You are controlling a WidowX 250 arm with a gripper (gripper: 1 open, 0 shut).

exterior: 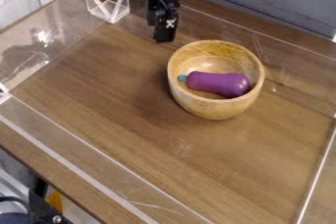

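My gripper [164,24], black and open, hangs at the top of the camera view above the back of the wooden table, behind and left of a wooden bowl [195,58]. Nothing shows between its fingers. A purple eggplant-shaped object [223,84] lies inside the bowl.
A clear plastic piece [109,5] stands at the back left, beside my gripper. Clear barriers run along the left and right edges of the wooden table [171,169]. The front and left-middle of the table are bare.
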